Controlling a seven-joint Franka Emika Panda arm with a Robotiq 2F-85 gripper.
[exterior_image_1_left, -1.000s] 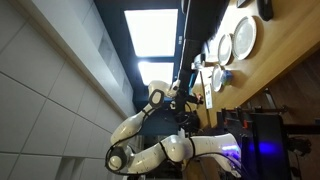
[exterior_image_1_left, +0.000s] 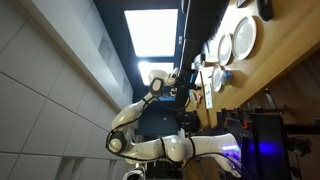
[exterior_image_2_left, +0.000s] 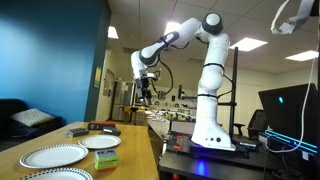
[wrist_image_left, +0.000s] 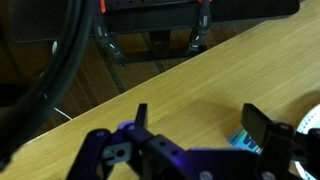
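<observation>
My gripper stands open over the wooden table, with bare tabletop showing between its spread fingers. In exterior view 2 the gripper (exterior_image_2_left: 147, 97) hangs well above the far end of the table, touching nothing. A small green and yellow box (exterior_image_2_left: 106, 159) lies on the table by the plates. In the wrist view a blue-green item (wrist_image_left: 243, 140), partly hidden by the right finger, looks like the same box. White plates (exterior_image_2_left: 55, 156) are spread along the table; the edge of one plate (wrist_image_left: 312, 124) shows at the wrist view's right.
Small dark items (exterior_image_2_left: 78, 132) sit near the table's back edge. A black frame (wrist_image_left: 165, 22) runs past the table edge in the wrist view. Open wooden tabletop (wrist_image_left: 110, 125) lies below the gripper. A monitor (exterior_image_2_left: 287, 112) stands off to the right.
In exterior view 1 the arm's elbow and upper links have shifted somewhat upward in the picture. The plates and the box stay where they were.
</observation>
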